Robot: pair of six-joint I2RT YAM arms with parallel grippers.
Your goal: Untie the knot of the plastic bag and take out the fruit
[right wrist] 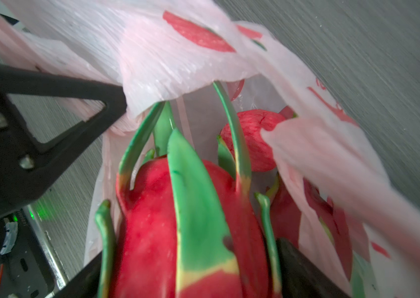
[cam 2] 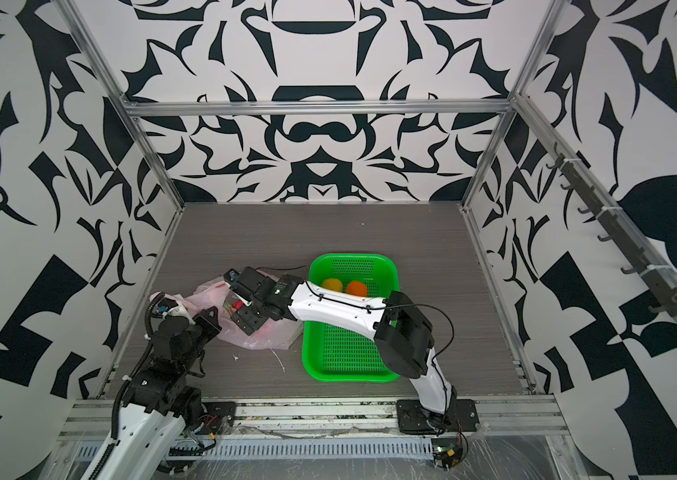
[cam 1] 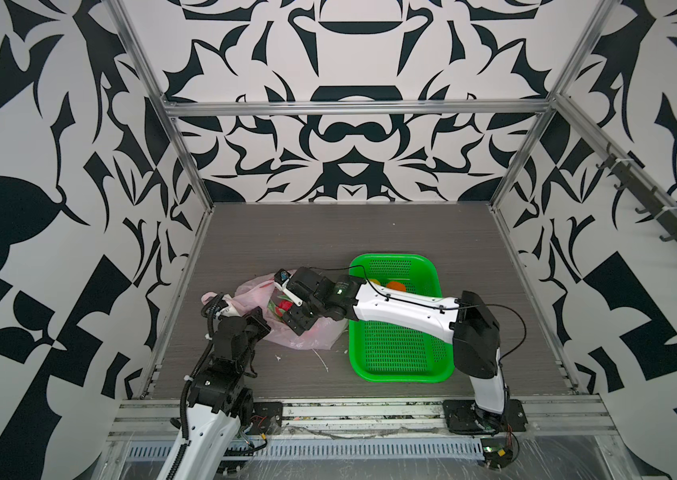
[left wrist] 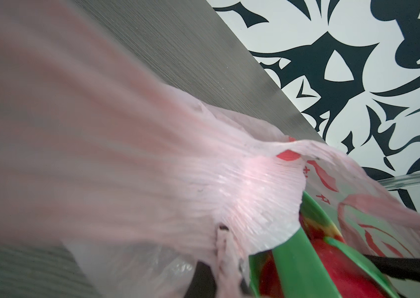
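The pink translucent plastic bag point(left wrist: 170, 164) lies on the table with its mouth open. My left gripper is shut on a fold of it, the pinched film showing between its fingertips. Inside the mouth sits a red dragon fruit point(right wrist: 145, 238) with green leaf tips. My right gripper reaches in from the right, its dark fingers point(right wrist: 299, 265) on both sides of this fruit; whether they press on it is unclear. Another red fruit point(right wrist: 252, 141) lies deeper in the bag. Bag film and arms cover the rest of its contents.
A green basket point(cam 1: 402, 376) stands right of the bag, holding an orange fruit point(cam 2: 356, 289) and a yellow one point(cam 2: 332, 285). The right arm stretches across the basket. Behind the bag, the table point(cam 1: 314, 232) is bare.
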